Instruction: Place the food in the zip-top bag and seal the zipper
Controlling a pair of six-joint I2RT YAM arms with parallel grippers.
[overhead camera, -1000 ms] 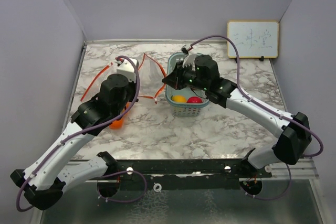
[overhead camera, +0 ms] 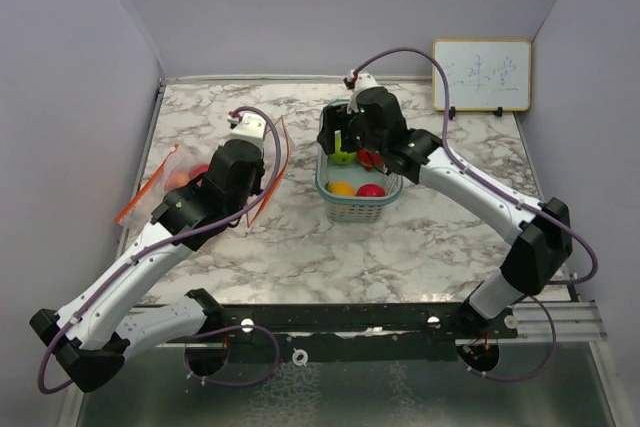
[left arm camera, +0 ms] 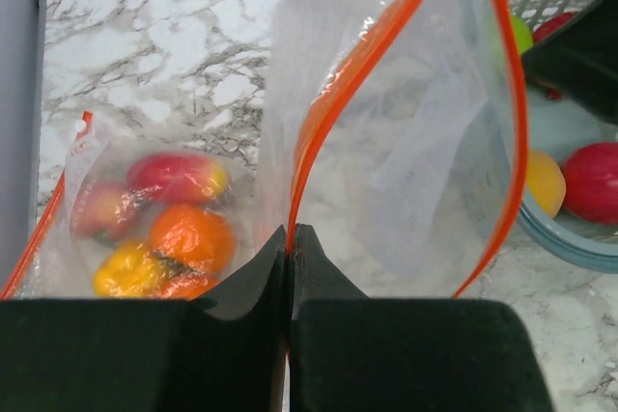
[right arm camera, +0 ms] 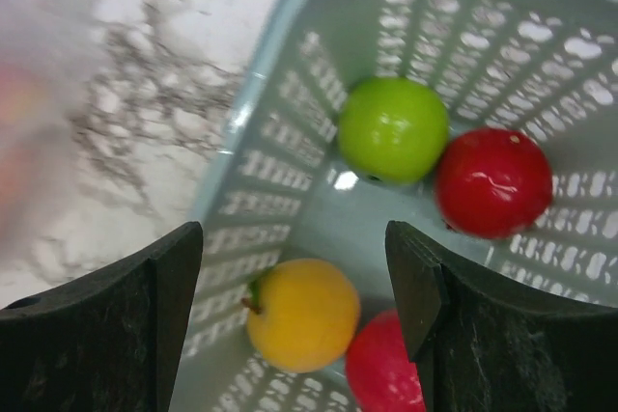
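My left gripper is shut on the orange-trimmed edge of a clear zip bag (left arm camera: 377,142), which stands up from it. Left of it, fruit lies in the clear bag, including an orange (left arm camera: 191,236) and a red-yellow mango (left arm camera: 177,177). My right gripper is open above the plastic basket (right arm camera: 251,123), which holds a green apple (right arm camera: 391,127), a red apple (right arm camera: 494,185), a yellow peach (right arm camera: 301,315) and another red fruit (right arm camera: 381,359).
A whiteboard (overhead camera: 481,74) stands at the back right. The marble counter (overhead camera: 455,257) is clear at the right and front. Grey walls bound the workspace.
My right arm moved away from the bag to over the basket's rear. The bag, earlier lifted and spread at my left gripper, now lies lower at the left.
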